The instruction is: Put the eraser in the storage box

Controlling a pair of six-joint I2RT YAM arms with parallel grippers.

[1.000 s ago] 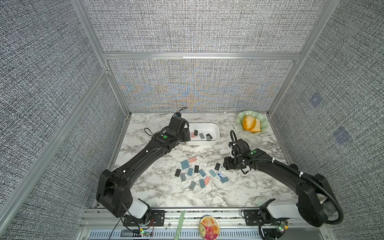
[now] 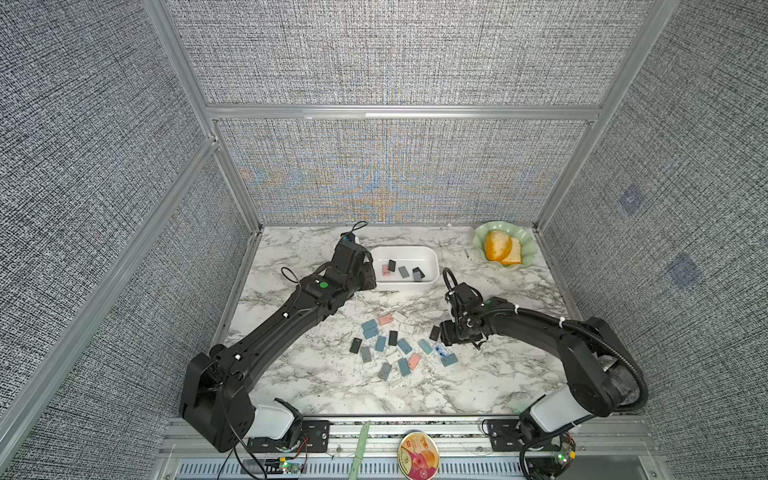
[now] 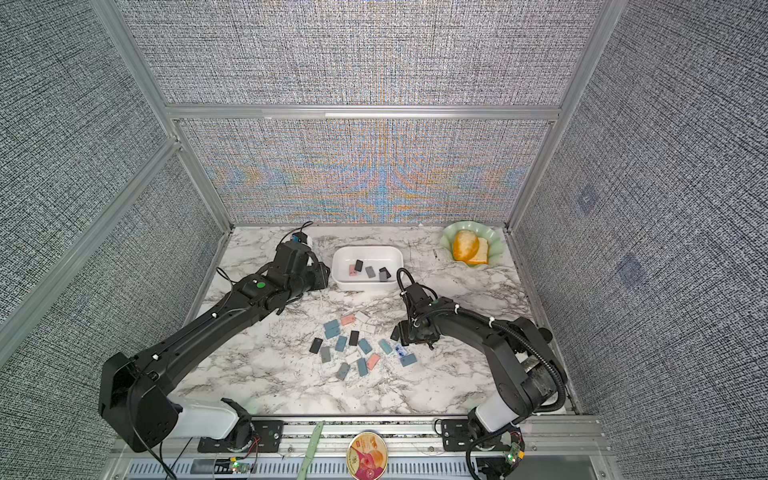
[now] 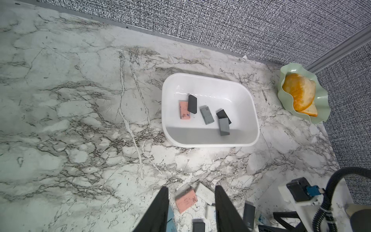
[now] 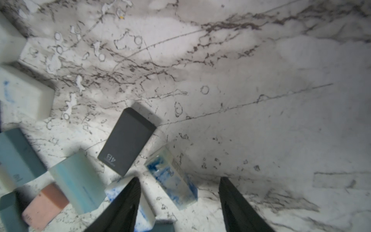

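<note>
The white storage box [image 4: 209, 137] holds several erasers, pink, black and grey. Many loose erasers, blue, pink, white and black, lie on the table in front of it. My left gripper hangs at the box's left in the top views, open and empty. My right gripper is low over the scattered erasers, open, with a blue-stained white eraser [image 5: 172, 179] lying between and just beyond its fingertips and a black 4B eraser [image 5: 125, 139] beside that.
A green wavy bowl [image 4: 288, 100] with bread sits at the back right. The marble table [image 4: 77, 116] is clear to the left of the box and at the front edge.
My right gripper has moved left and down toward the loose erasers. My left gripper has drawn back slightly to the left and toward the front.
</note>
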